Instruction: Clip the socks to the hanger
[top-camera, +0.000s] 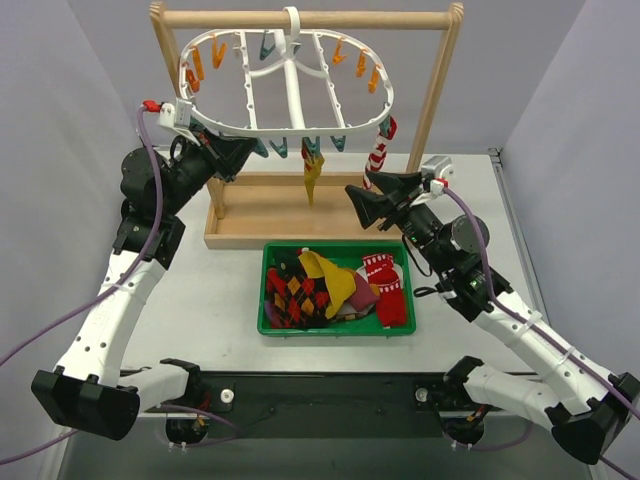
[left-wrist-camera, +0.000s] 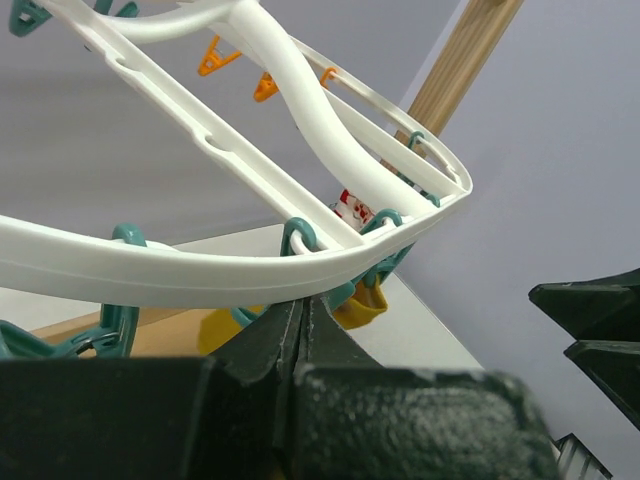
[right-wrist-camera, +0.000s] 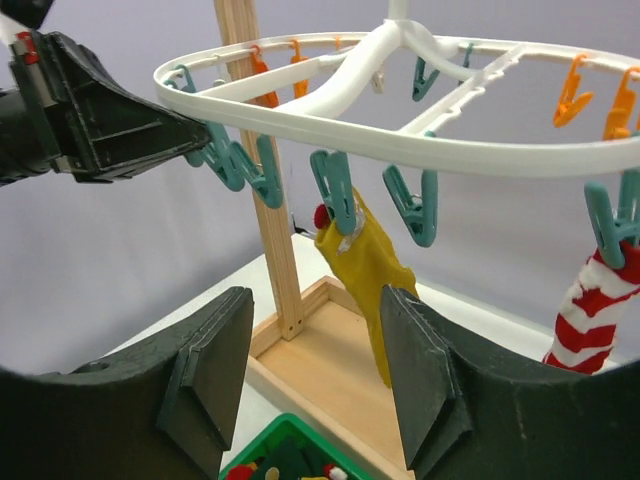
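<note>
The white hanger (top-camera: 290, 131) hangs from the wooden rack, with teal and orange clips. A yellow sock (right-wrist-camera: 365, 270) hangs from a middle teal clip (right-wrist-camera: 335, 185); a red-striped sock (right-wrist-camera: 590, 315) hangs from a clip at the right. My left gripper (top-camera: 240, 160) is shut at the rim's left side, nothing visible between its fingers. My right gripper (top-camera: 365, 195) stands open, apart from the yellow sock and below the clips.
A green bin (top-camera: 336, 332) with several socks sits on the white table in front of the wooden tray (top-camera: 240, 228). The table's front is clear.
</note>
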